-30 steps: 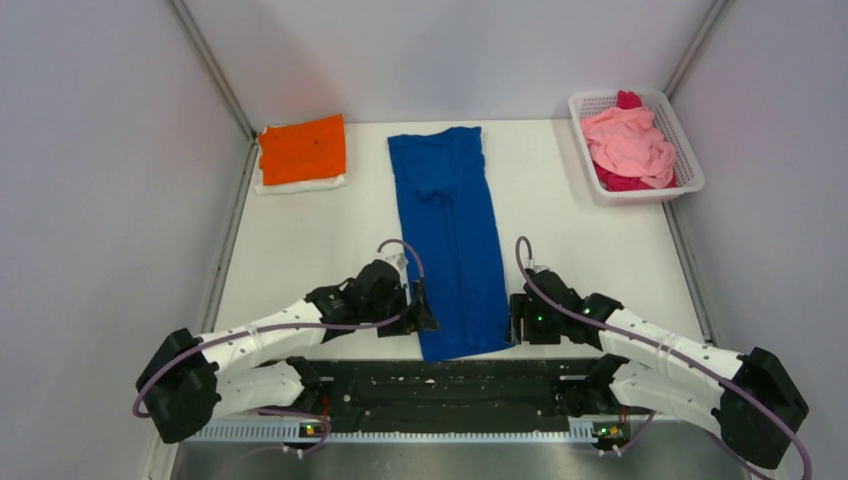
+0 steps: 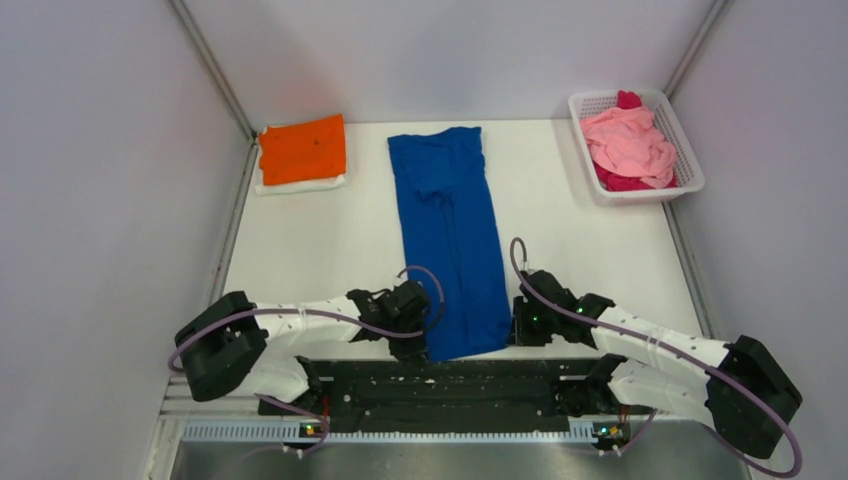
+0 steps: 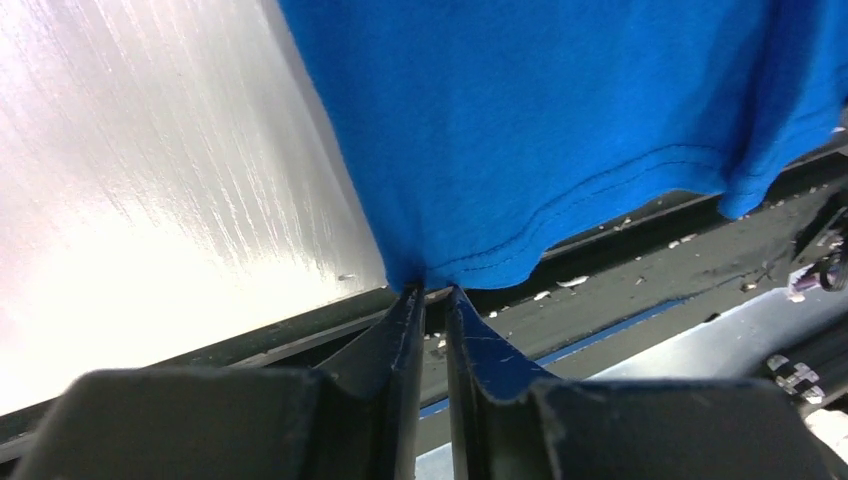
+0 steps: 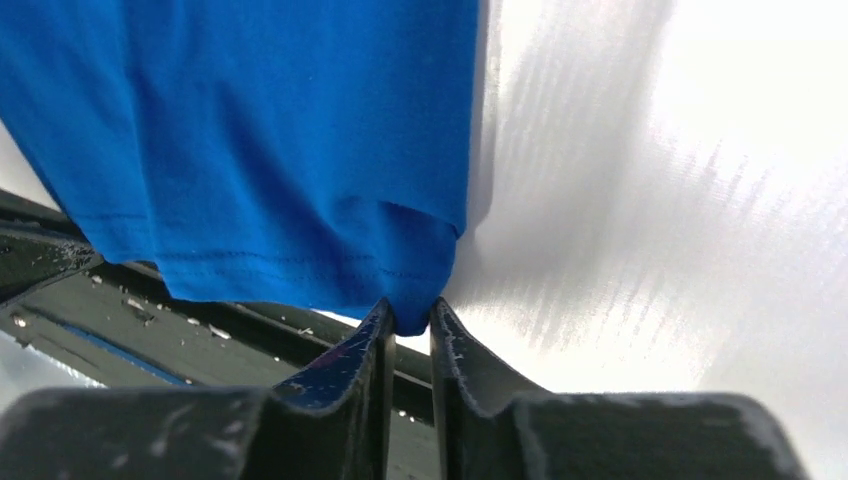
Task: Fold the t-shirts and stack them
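Observation:
A long, narrow strip of blue t-shirt [image 2: 445,220], its sides folded in, runs from the back of the table to the front edge. At its front left corner is my left gripper [image 2: 426,352]; in the left wrist view a narrow gap parts the fingers [image 3: 405,325], and the blue hem meets their tips. The right gripper [image 2: 515,338] is at the front right corner. Its fingers [image 4: 376,345] are also slightly apart, with a bit of blue cloth between the tips in the right wrist view.
A folded orange shirt [image 2: 305,152] lies on a white one [image 2: 300,186] at the back left. At the back right, a white basket [image 2: 690,165] holds pink [image 2: 628,140] and red cloth. White table is bare on both sides of the blue strip.
My left gripper has come toward the front edge, down to the hem corner, and its fingers have narrowed. The right gripper has shifted only slightly at its corner, its fingers narrowing too.

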